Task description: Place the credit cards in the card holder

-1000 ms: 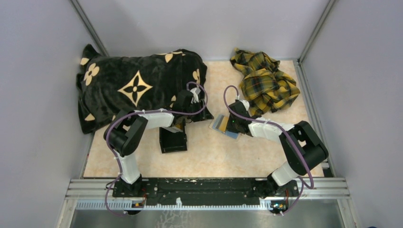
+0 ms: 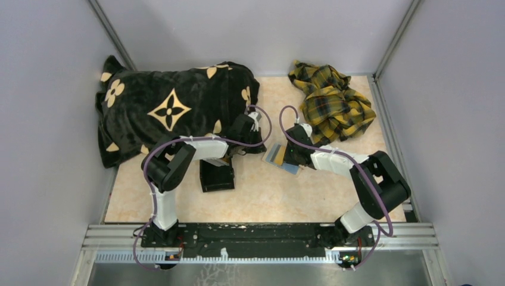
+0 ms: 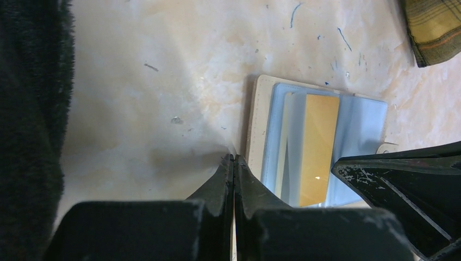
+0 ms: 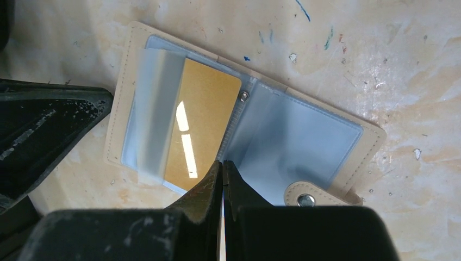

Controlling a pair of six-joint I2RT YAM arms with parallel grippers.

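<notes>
The pale-edged card holder [image 4: 304, 136] lies spread out on the table, with blue sleeves inside. On its left half is a gold card [image 4: 204, 109] with glare on it; whether it sits inside a sleeve I cannot tell. Translucent sleeve leaves [image 4: 159, 103] stand along the card's left side. My left gripper is shut, its tips at the holder's left edge and nothing showing between them. Above the holder's middle, by the card's lower right corner, my right gripper is also shut, nothing visible between its fingertips.
A black tray [image 2: 217, 179] sits below the left arm, with something pale and gold at its far end, partly hidden. A dark patterned blanket [image 2: 172, 95] fills the back left; a yellow plaid cloth [image 2: 333, 104] lies at the back right. The front middle is clear.
My left gripper has closed from open and moved down and slightly right, up to the holder's edge. The right arm and the holder look almost unmoved.
</notes>
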